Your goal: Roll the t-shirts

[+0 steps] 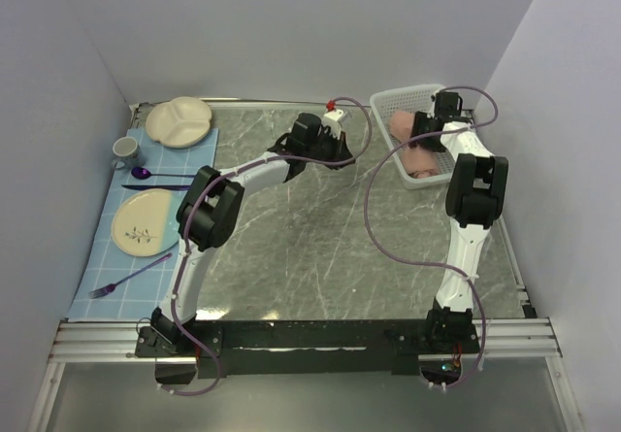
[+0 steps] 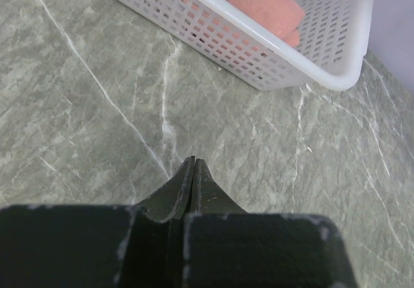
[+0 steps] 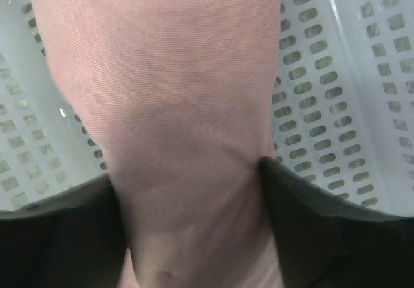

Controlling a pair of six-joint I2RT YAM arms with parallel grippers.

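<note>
A pink T-shirt roll [image 1: 419, 162] lies lengthwise in the white perforated basket [image 1: 381, 136] at the back right. Over its middle, my right gripper [image 1: 417, 129] reaches down into the basket. In the right wrist view, its blurred dark fingers [image 3: 65, 230] flank the pink cloth [image 3: 174, 94] on both sides, close against it, with the fingers partly open. The cloth's lower end runs out of that view. To the left of the basket, my left gripper [image 1: 351, 161] is shut above the bare table, its tips [image 2: 192, 171] together with nothing between them.
On the left, a blue mat [image 1: 87, 286] carries a divided plate [image 1: 179, 122], a round plate [image 1: 139, 222], a mug [image 1: 126, 151] and purple-handled cutlery. The grey marbled table [image 1: 310, 248] is clear in the middle. A wall rises close behind the basket.
</note>
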